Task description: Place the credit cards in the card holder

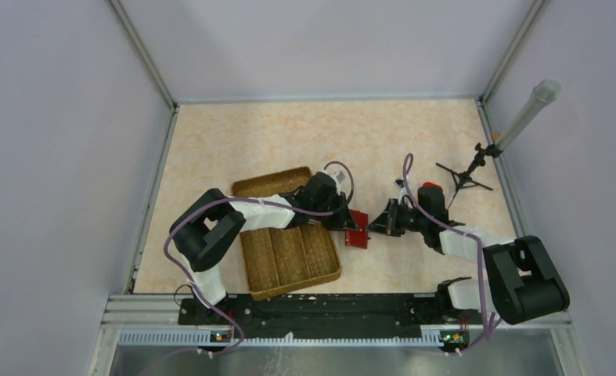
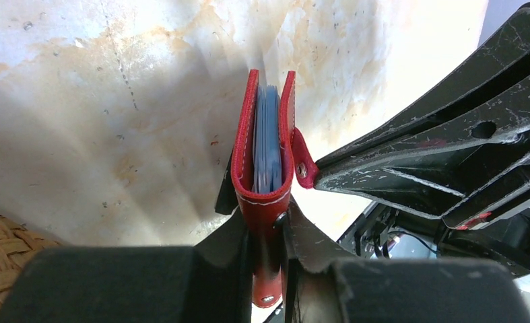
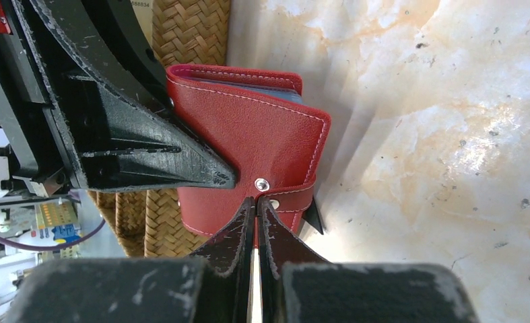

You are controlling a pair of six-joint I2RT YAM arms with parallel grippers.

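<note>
The red leather card holder (image 2: 267,208) stands on edge, with pale translucent sleeves (image 2: 267,138) between its covers. My left gripper is shut on it, one finger against each cover; in the right wrist view one of these fingers (image 3: 154,155) lies across the front cover. At the snap strap (image 3: 292,198), the tips of my right gripper are together. Seen from the left wrist, the strap tab (image 2: 304,160) touches those tips; whether any of it is pinched I cannot tell. No separate credit card can be made out.
A woven basket (image 1: 332,274) with compartments lies under the left arm, just left of the card holder. A small black tripod (image 1: 465,178) stands at the far right. The back of the table (image 1: 289,133) is clear.
</note>
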